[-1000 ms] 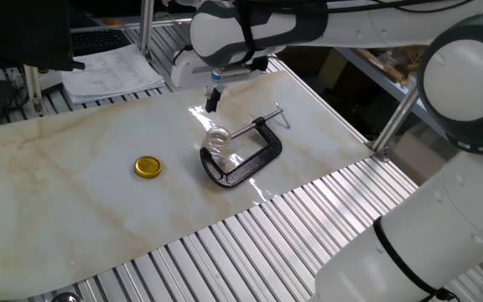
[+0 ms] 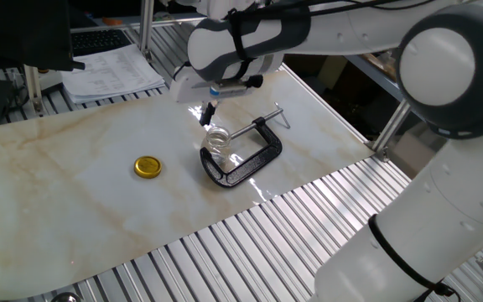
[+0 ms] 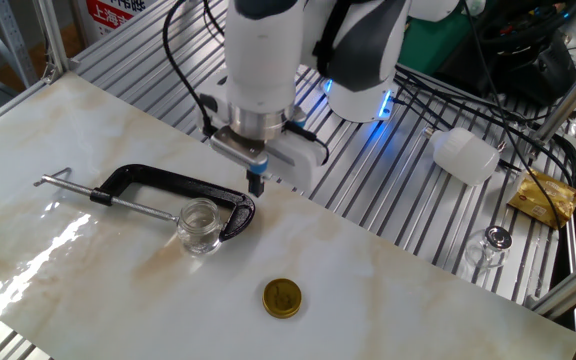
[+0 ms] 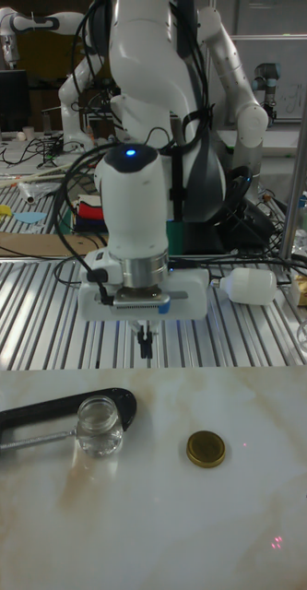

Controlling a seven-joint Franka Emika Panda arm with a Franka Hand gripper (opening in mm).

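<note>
A small open glass jar [image 3: 201, 226] stands upright on the marbled board, between the screw tip and end finger of a black C-clamp [image 3: 168, 178], which lies flat. The gold lid [image 3: 282, 298] rests apart from them on bare board; in the third exterior view the lid [image 4: 206, 448] is to the right of the jar [image 4: 99, 427]. My gripper [image 4: 145, 343] hangs above the board's robot-side edge, clear of jar and lid. Its dark fingertips look shut together, with nothing visible between them. The first exterior view shows the gripper [image 2: 208, 114] above the jar's far side.
Beyond the board, the slatted table holds a white bulb-like object [image 3: 465, 156], a small clear jar with a metallic top [image 3: 494, 243] and a gold packet [image 3: 543, 198]. Papers [image 2: 112, 75] lie at the back left. Around the lid the board [image 2: 65, 201] is clear.
My gripper has moved slightly lower and a little to the left in the first exterior view, with the arm shifting along. Jar, clamp and lid have stayed put.
</note>
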